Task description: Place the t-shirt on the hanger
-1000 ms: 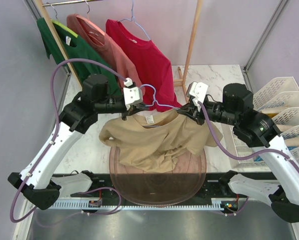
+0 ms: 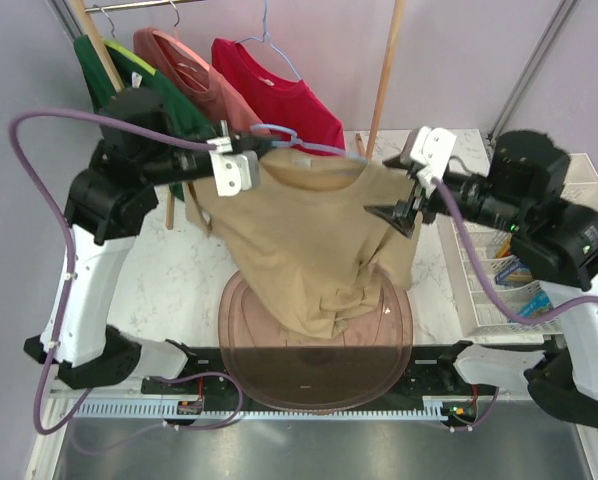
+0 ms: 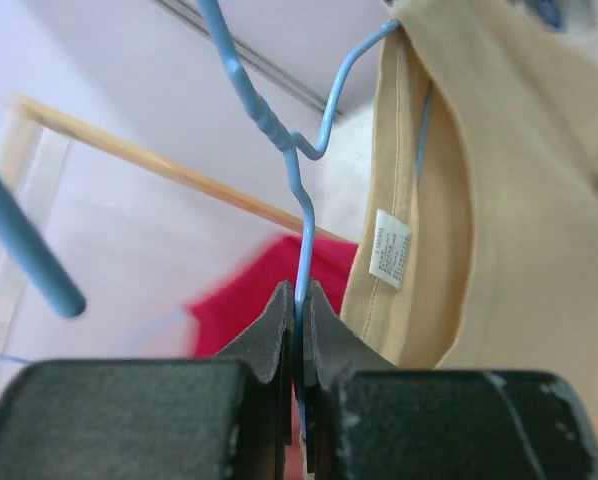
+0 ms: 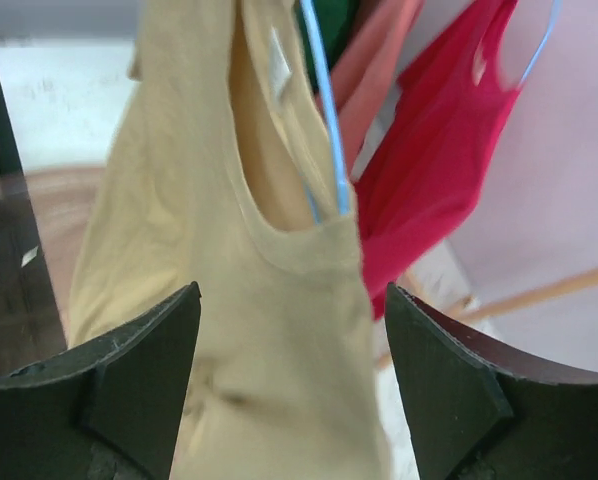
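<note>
The tan T-shirt (image 2: 299,240) hangs on a light blue hanger (image 2: 319,147), with the hanger inside its neck opening, its hem lying over the round pink tray (image 2: 379,335). My left gripper (image 2: 256,150) is shut on the hanger, whose wire rises between the fingertips in the left wrist view (image 3: 302,260). My right gripper (image 2: 399,190) stands open beside the shirt's right shoulder. In the right wrist view the shirt (image 4: 279,330) lies between and beyond the open fingers.
A rack with green (image 2: 99,65), salmon (image 2: 194,75) and red (image 2: 279,100) shirts stands behind. White baskets (image 2: 589,180) are at the right. Some bare marble counter (image 2: 159,300) shows at the left.
My left gripper has risen with the hanger, and the shirt has been drawn up with it. My right gripper has let go and moved right, away from the hanger.
</note>
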